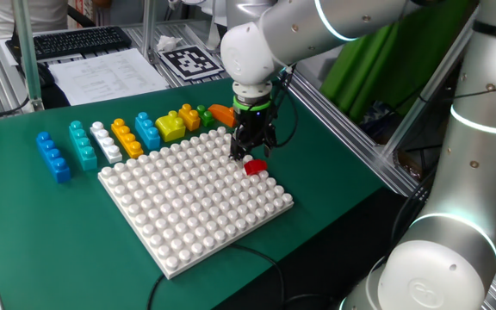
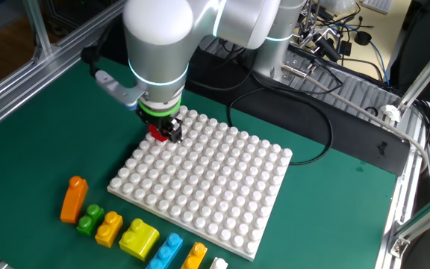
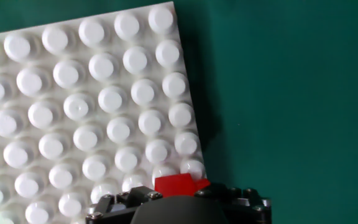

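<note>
A small red brick (image 1: 255, 167) sits on the white studded baseplate (image 1: 198, 202), by its right-hand edge in exterior view 1. Just behind and above it is my gripper (image 1: 254, 150), pointing down. In exterior view 2 the gripper (image 2: 161, 128) partly covers the red brick (image 2: 155, 133). The wrist view shows the brick (image 3: 180, 185) at the bottom, near the plate's edge, between the spread black fingers. The fingers look open, and no grip on the brick shows. The brick's lower part is hidden by the gripper body.
A row of bricks lies beyond the plate: a blue one (image 1: 53, 158), a white one (image 1: 105, 143), a yellow-green one (image 1: 170, 127), an orange one (image 2: 74, 199) and several others. Black cables (image 2: 327, 142) run beside the plate. The plate's other studs are bare.
</note>
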